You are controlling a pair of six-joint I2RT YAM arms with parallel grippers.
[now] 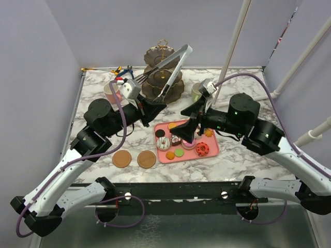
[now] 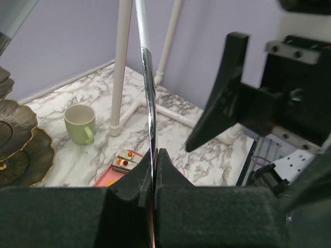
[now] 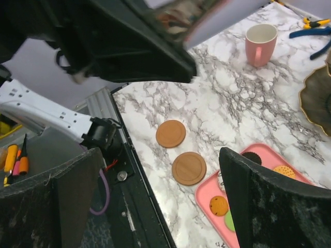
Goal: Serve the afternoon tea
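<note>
My left gripper point(image 1: 162, 105) is shut on one metal end of the white-handled tongs point(image 1: 186, 50). Their bend points up in the top view, over the tiered stand point(image 1: 177, 92), and the forked other end hangs free at left. In the left wrist view the held arm of the tongs point(image 2: 148, 77) rises from between the fingers. Facing it, my right gripper point(image 1: 185, 120) stands open and empty, its fingers point(image 3: 274, 201) wide apart in the right wrist view. Sweets lie on the pink tray point(image 1: 187, 157) below, partly hidden by the right gripper.
A pink mug point(image 3: 260, 45) stands at the back left, a green mug point(image 2: 80, 123) right of the stand. Two round wooden coasters point(image 1: 122, 158) point(image 1: 147, 159) lie left of the tray. White pipes point(image 1: 305, 51) border the right side. Pliers point(image 3: 313, 32) lie at the back.
</note>
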